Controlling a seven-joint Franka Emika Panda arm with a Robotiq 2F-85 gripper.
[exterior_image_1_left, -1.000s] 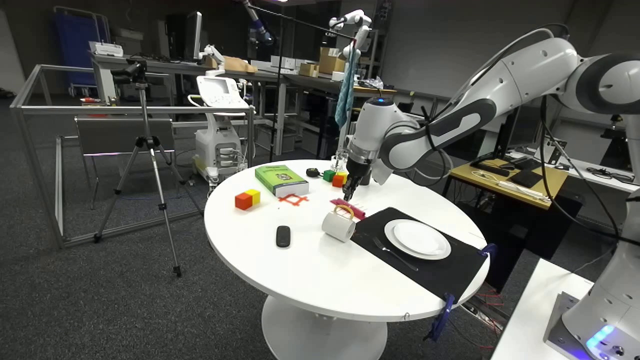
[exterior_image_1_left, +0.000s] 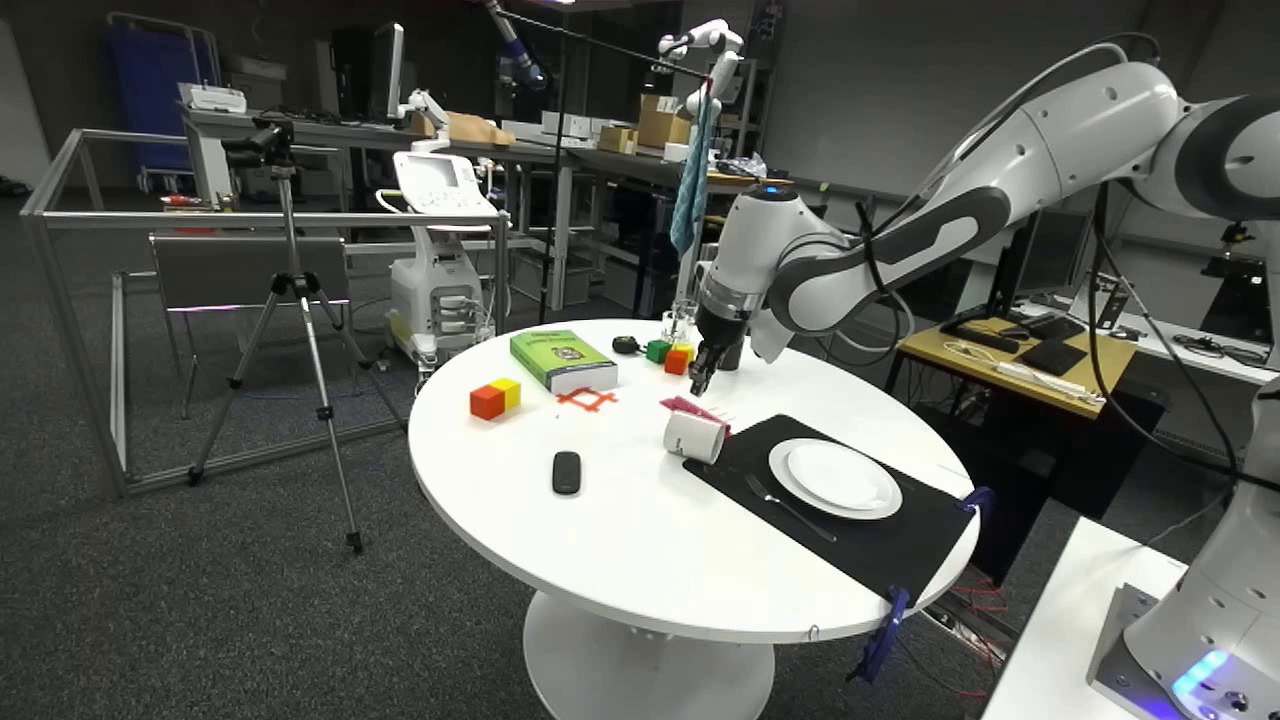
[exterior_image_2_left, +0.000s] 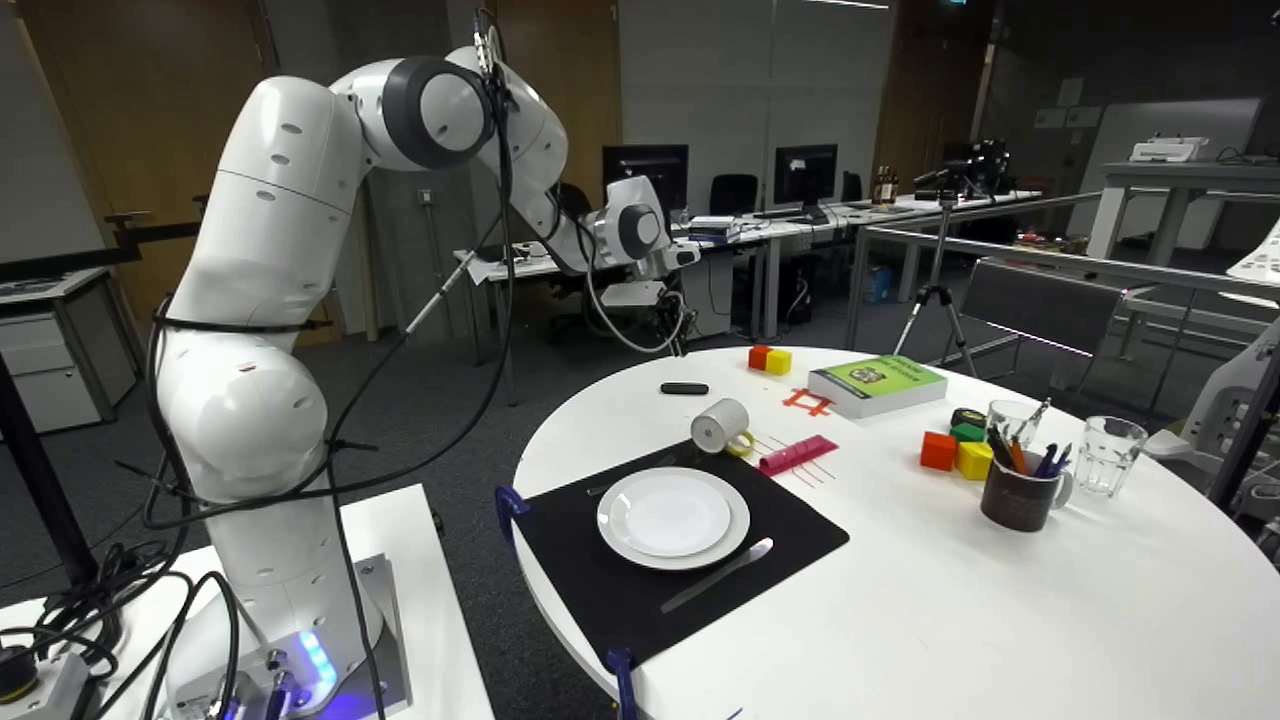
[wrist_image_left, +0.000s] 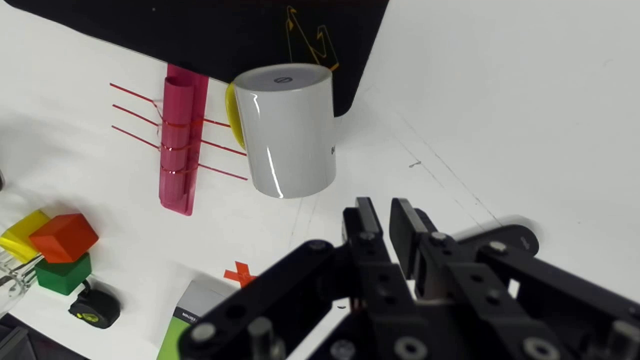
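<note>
A white mug (wrist_image_left: 291, 132) lies on its side, its base end over a corner of the black placemat (wrist_image_left: 198, 36). Its yellow handle (wrist_image_left: 235, 117) points toward the pink strip (wrist_image_left: 177, 144), which has thin red sticks across it. In the wrist view my gripper appears beyond the mug's rim end, apart from the mug. A narrow gap separates its fingers, and I see nothing between them. Exterior view 1 shows the gripper (exterior_image_1_left: 697, 386) above the table, behind the mug (exterior_image_1_left: 693, 437). Exterior view 2 shows the mug (exterior_image_2_left: 720, 426) clear of the arm.
White plates (exterior_image_2_left: 672, 516) sit on the placemat between a fork and a knife (exterior_image_2_left: 717, 576). A green book (exterior_image_1_left: 564, 361), coloured blocks (exterior_image_1_left: 494, 398), an orange frame (exterior_image_1_left: 587, 400) and a black remote-like object (exterior_image_1_left: 566, 473) lie around. A dark pen mug (exterior_image_2_left: 1020, 492) and glasses stand farther off.
The mug has rolled: its handle stood up before and now faces away from exterior view 1. It has also shifted slightly right and back. My gripper has moved a little to the right.
</note>
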